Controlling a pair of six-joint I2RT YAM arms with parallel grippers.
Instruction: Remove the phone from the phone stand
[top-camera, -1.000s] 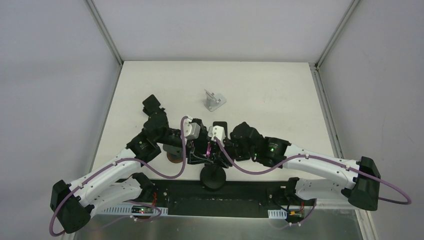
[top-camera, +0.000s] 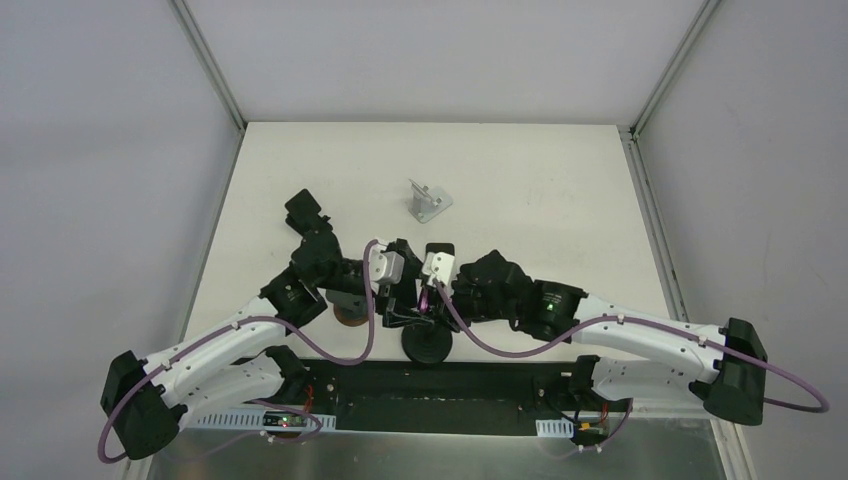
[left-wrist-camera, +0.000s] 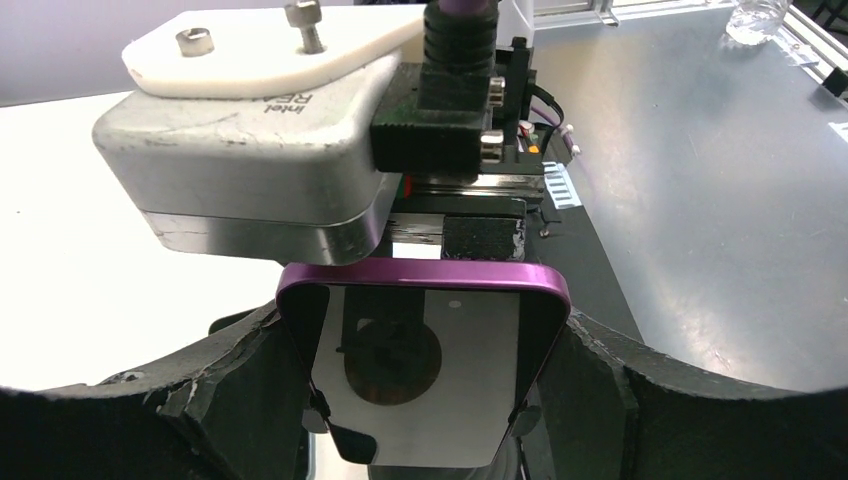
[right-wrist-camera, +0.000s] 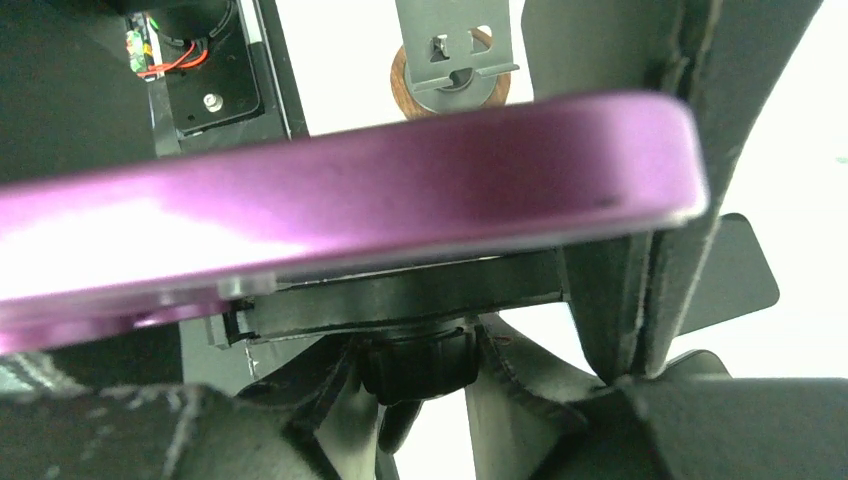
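Observation:
A phone with a purple frame (left-wrist-camera: 425, 272) stands up between my two grippers, its dark glass face towards the left wrist camera. The fingers (left-wrist-camera: 225, 400) of my left gripper press against both long sides of the phone. In the right wrist view, the purple edge (right-wrist-camera: 400, 185) cuts across the foreground. Behind it are the dark holder and neck (right-wrist-camera: 418, 360) of the phone stand, with my right gripper shut around the neck. From above, the stand's round black base (top-camera: 427, 341) shows below the grippers, which hide most of the phone.
A light grey stand (top-camera: 428, 203) sits farther back. Another black stand (top-camera: 304, 210) is at the left, and a grey holder with a wooden base (top-camera: 350, 313) lies beneath the left arm. The table's back and right (top-camera: 560, 210) are clear.
Both arms have shifted slightly to the right together, and the phone's purple edge with them. The stand's round base has moved a little away from the table's front edge.

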